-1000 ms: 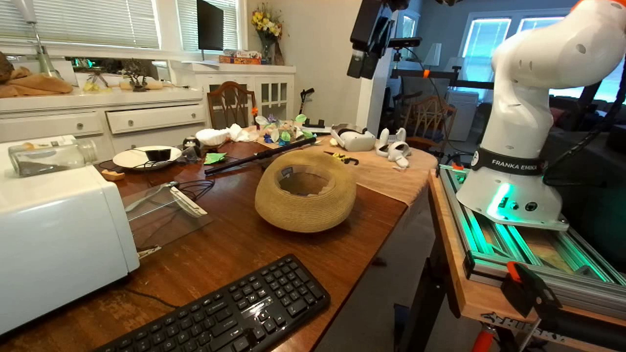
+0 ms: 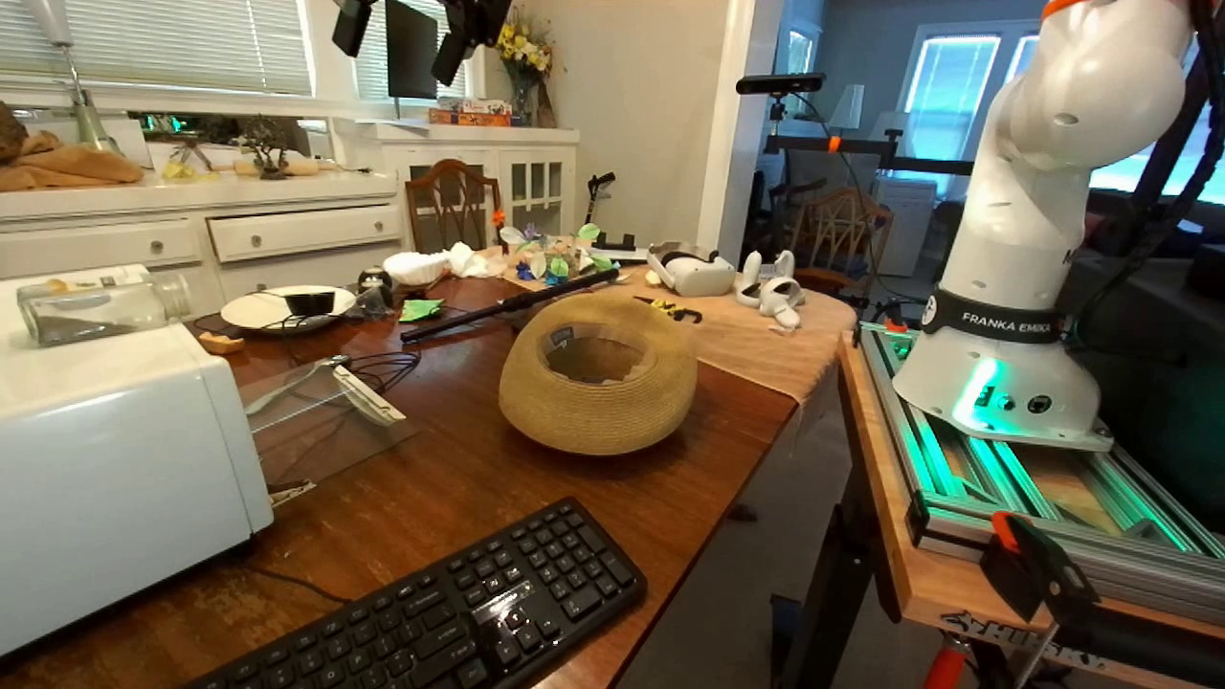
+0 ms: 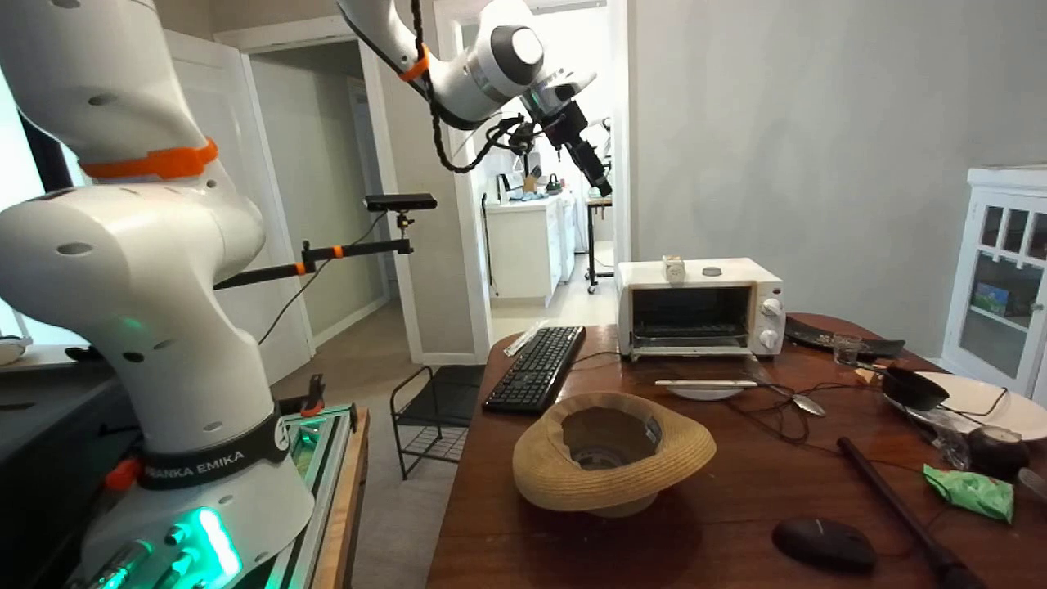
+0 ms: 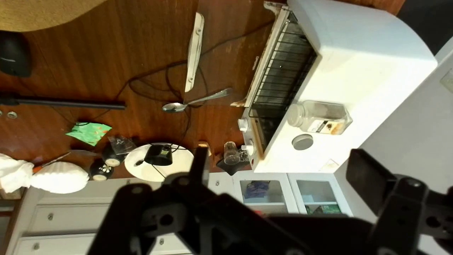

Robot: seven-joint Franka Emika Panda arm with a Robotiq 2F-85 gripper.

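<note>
My gripper is open in the wrist view, its dark fingers wide apart and nothing held between them. In the second exterior view the gripper (image 3: 600,186) hangs high above the table, above and in front of the white toaster oven (image 3: 698,274). On top of the oven lie a glass jar (image 4: 325,117) on its side and a round grey lid (image 4: 302,142). The oven's door is down, with a wire rack (image 4: 280,63) inside. A straw hat (image 2: 597,396) rests upturned on the table, well away from the gripper.
A black keyboard (image 2: 459,609) lies along the near edge. A white plate (image 4: 140,168) with a small black pan, a spoon (image 4: 174,107), cables, a green packet (image 4: 89,133), a black rod (image 4: 72,102) and a mouse (image 3: 822,544) occupy the table. Bare wood surrounds the hat.
In the first exterior view, the gripper has moved left and up from near the doorway to the top edge, over the window side. The table objects have stayed put.
</note>
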